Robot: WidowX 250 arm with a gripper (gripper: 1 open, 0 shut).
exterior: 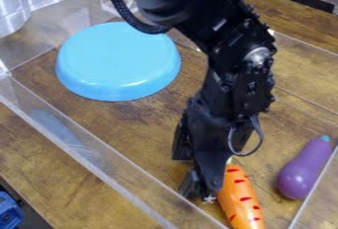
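My black gripper (199, 179) hangs low over the wooden floor of the box at the centre front, with its tips at the upper end of an orange carrot (242, 198) with red marks. The clear front wall crosses in front of the tips, and whether they are open or shut on anything is hard to tell. A purple eggplant (302, 169) lies to the right of the carrot, apart from it.
An upturned-looking light blue round dish (117, 63) lies at the back left. Clear walls (59, 129) border the box. A small blue object (7, 211) is outside at the lower left. Bare floor lies left of the gripper.
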